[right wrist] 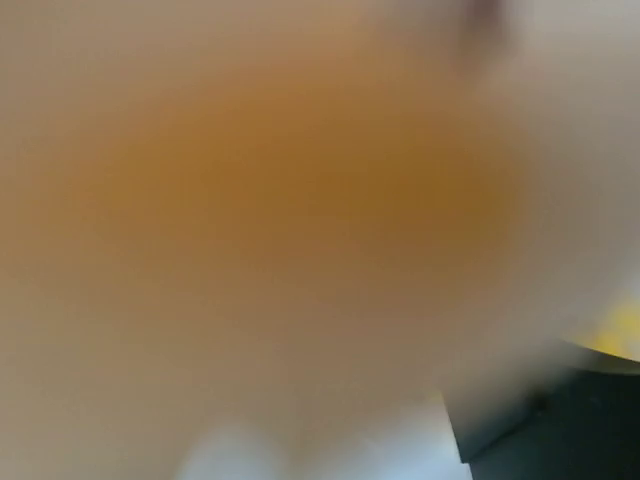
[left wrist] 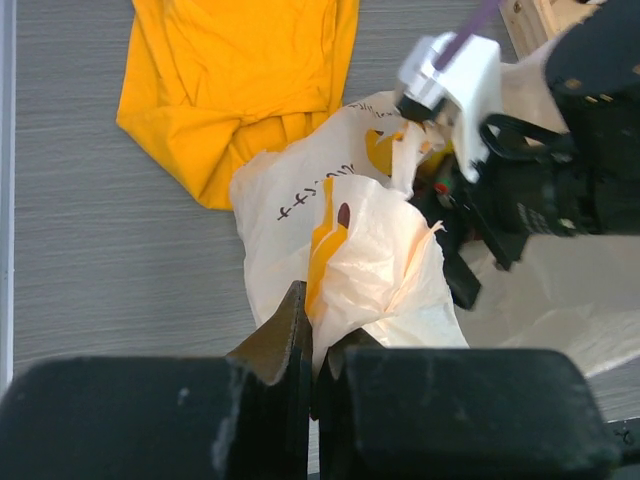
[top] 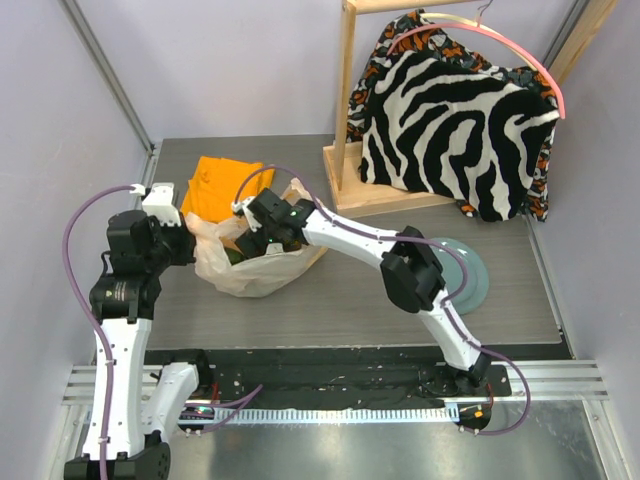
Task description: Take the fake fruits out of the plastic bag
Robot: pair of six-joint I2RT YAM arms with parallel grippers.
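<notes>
A whitish plastic bag (top: 262, 277) lies open on the left half of the table. My left gripper is shut on the bag's edge (left wrist: 375, 245), which is pinched up between its fingers. Inside the bag's mouth is my right gripper (top: 268, 243), reaching down among the fruits. Bits of yellow fruit (left wrist: 380, 150) and a green one (top: 235, 256) show around it; the rest are hidden by the arm and bag. In the right wrist view the plastic bag (right wrist: 300, 200) fills nearly everything as a blur, with one dark finger (right wrist: 550, 415) at the lower right. Nothing shows held there.
An orange cloth (top: 218, 188) lies behind the bag. Stacked round plates (top: 468, 278) sit at the right, partly under my right arm. A wooden rack (top: 385, 200) with a zebra-patterned cloth (top: 455, 130) stands at the back. Bare table lies in front of the bag.
</notes>
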